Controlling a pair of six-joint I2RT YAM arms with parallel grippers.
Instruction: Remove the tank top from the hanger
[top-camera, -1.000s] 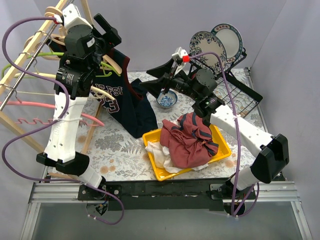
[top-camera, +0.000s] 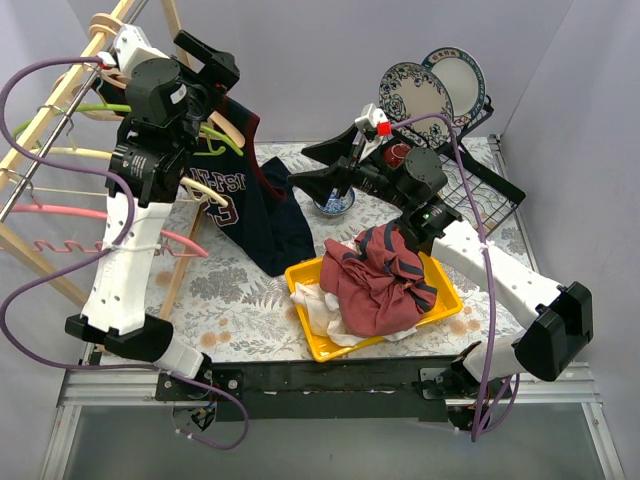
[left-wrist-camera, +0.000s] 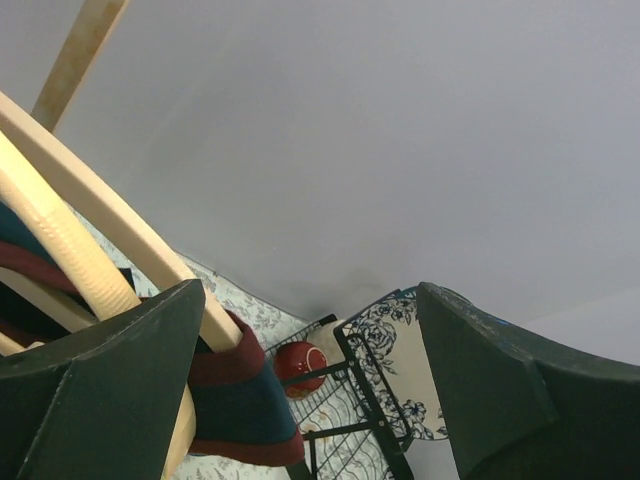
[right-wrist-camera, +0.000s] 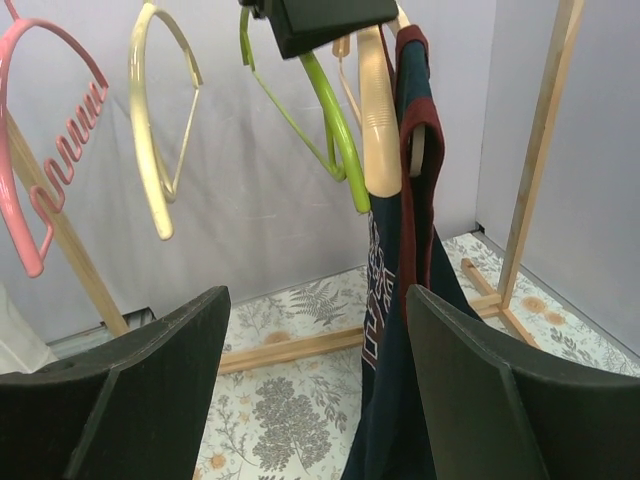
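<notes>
The navy tank top with dark red trim (top-camera: 250, 205) hangs on a wooden hanger (top-camera: 228, 129) at the rack, its lower part reaching the table. My left gripper is open high by the rack. Past its left finger, the wooden hanger's end (left-wrist-camera: 217, 325) shows with a navy strap (left-wrist-camera: 245, 410) draped over it; contact with the finger cannot be told. My right gripper (top-camera: 299, 166) stands open and empty to the tank top's right. In the right wrist view, the tank top (right-wrist-camera: 385, 310) hangs beyond the fingers, seen nearly edge-on.
Green (right-wrist-camera: 335, 110), cream (right-wrist-camera: 145, 130) and pink (right-wrist-camera: 20, 190) hangers share the rack. A yellow tray (top-camera: 450, 295) with crumpled clothes (top-camera: 375, 280) sits at the front middle. Behind the right gripper are a bowl (top-camera: 337, 203) and a dish rack with plates (top-camera: 415, 95).
My left arm swung slightly left. The right gripper shifted a little right and toward the table's front. The tank top looks unmoved on its hanger.
</notes>
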